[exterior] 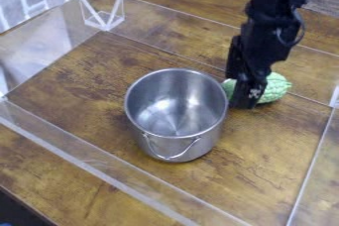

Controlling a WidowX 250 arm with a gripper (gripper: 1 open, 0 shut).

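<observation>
A stainless steel pot (172,121) with a wire handle stands on the wooden table. Just behind it to the right lies a pale green, ridged vegetable (276,88). My black gripper (243,96) is down over the vegetable's left part, open, beside the pot's right rim; its fingers hide part of the vegetable, and whether they touch it I cannot tell.
The wooden surface (79,91) is clear to the left of the pot and in front of it. Transparent strips run along the left and right sides, and a white rack stands at the top left.
</observation>
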